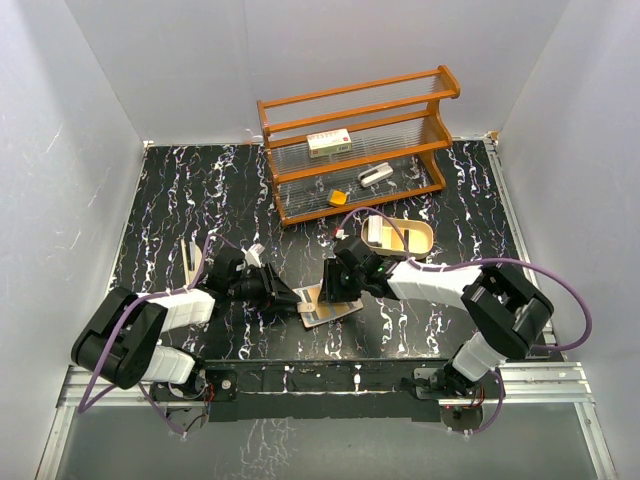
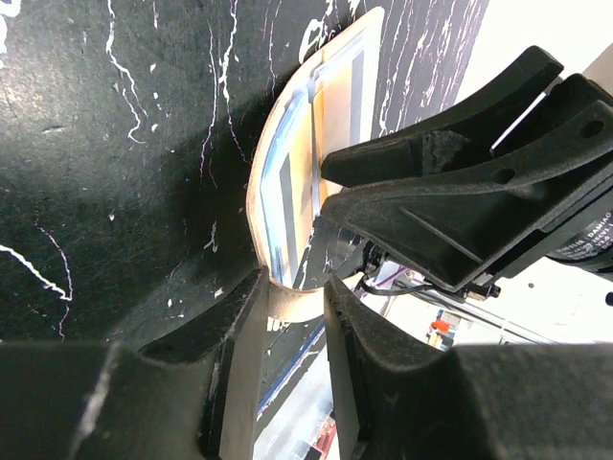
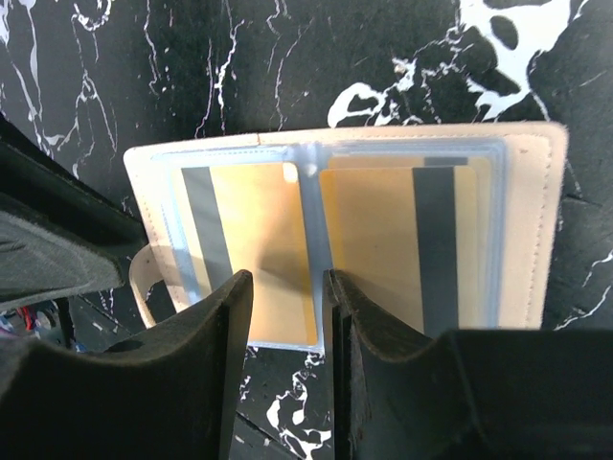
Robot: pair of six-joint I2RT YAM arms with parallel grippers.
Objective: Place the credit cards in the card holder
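The card holder (image 1: 320, 314) lies open on the black marble table, with gold cards bearing dark stripes in its clear pockets (image 3: 261, 235). At its left edge, in the left wrist view, my left gripper holds its fingertips at the curled end flap; whether they grip it is unclear. My right gripper is over the pockets, fingertips close together beside a right-hand card (image 3: 393, 230); what lies between them is hard to see.
A tray (image 1: 425, 240) with contents sits behind the right arm. A wooden rack (image 1: 300, 220) with small boxes stands at the back. The back left of the table is clear.
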